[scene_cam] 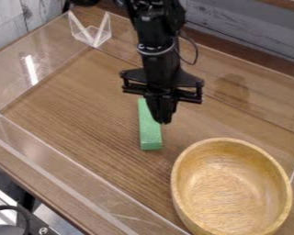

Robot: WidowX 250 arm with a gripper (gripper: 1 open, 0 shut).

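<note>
The black gripper (164,106) hangs at the centre, pointing down, shut. Just below and left of it, a flat green block (150,128) lies on the wooden table; its upper end is partly behind the gripper. I see nothing held between the fingers, though they are small and dark.
A pale wooden bowl (231,191) fills the lower right. A clear container (91,29) stands at the back left. The table (63,128) is clear to the left of the block, and a black cable (7,209) shows at the lower left corner.
</note>
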